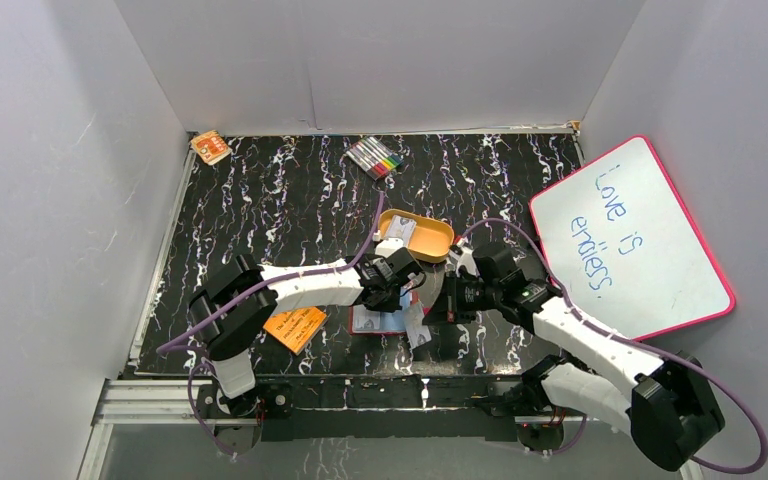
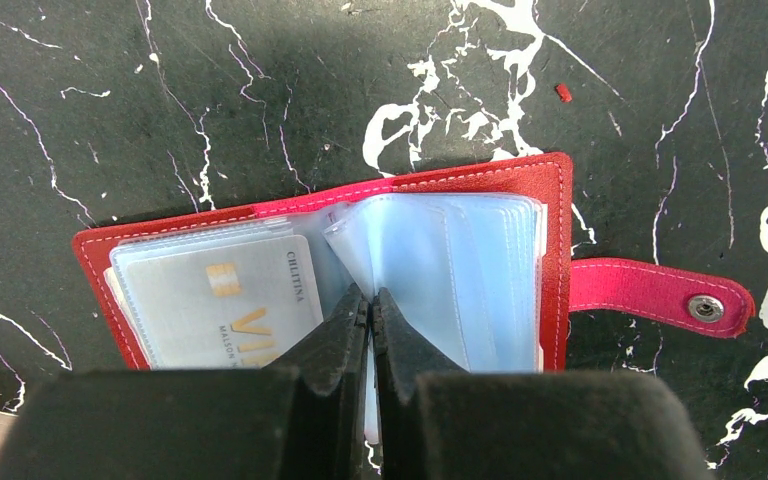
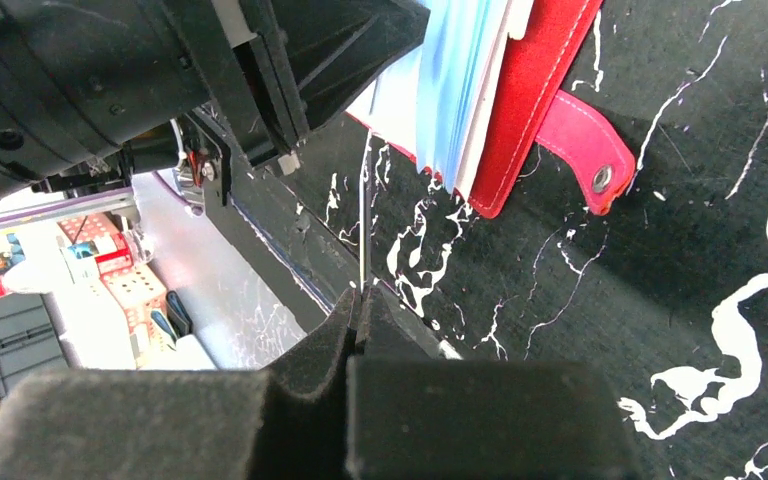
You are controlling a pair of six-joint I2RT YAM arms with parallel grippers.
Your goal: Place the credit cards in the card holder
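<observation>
The open red card holder (image 2: 558, 250), with clear bluish sleeves (image 2: 460, 260) and a card (image 2: 210, 290) on its left side, lies under my left gripper. That gripper is shut, its tips at a creased sleeve; whether it pinches the plastic is unclear. My right gripper is shut on a thin card (image 3: 366, 210), seen edge-on in the right wrist view and as a pale card (image 1: 417, 325) in the top view, beside the holder's right side.
A yellow tray (image 1: 430, 238) with cards sits behind the holder. An orange booklet (image 1: 292, 325) lies left of it, a whiteboard (image 1: 630, 240) at the right, markers (image 1: 374, 157) at the back. The back of the table is largely clear.
</observation>
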